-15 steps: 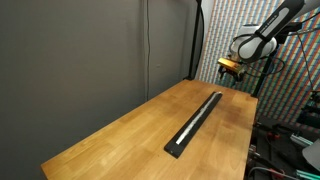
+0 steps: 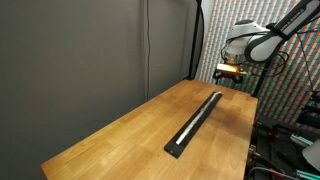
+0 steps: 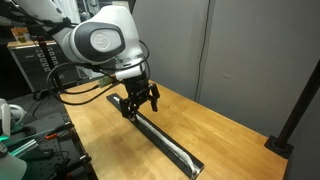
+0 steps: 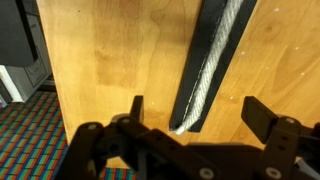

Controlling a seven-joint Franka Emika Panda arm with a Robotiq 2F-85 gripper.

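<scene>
A long black strip (image 2: 181, 139) lies flat on the wooden table, with a white rope (image 4: 207, 78) running along it. In the wrist view the rope's end (image 4: 180, 129) rests close to the strip's end, between and below my fingertips. My gripper is open with nothing held, its fingers spread on either side of the strip. Exterior view 2 puts the gripper (image 3: 142, 107) above the strip's far part, while the rope (image 3: 184, 158) also shows toward the near end.
The wooden table (image 2: 110, 135) is otherwise bare around the strip. A grey partition (image 2: 75, 70) stands along one side. In the wrist view, a dark object (image 4: 14, 35) and a striped multicoloured floor covering (image 4: 32, 138) show past the table edge.
Over the last second the arm and gripper have come nearer to exterior view 1 and somewhat lower. The strip and rope have stayed put.
</scene>
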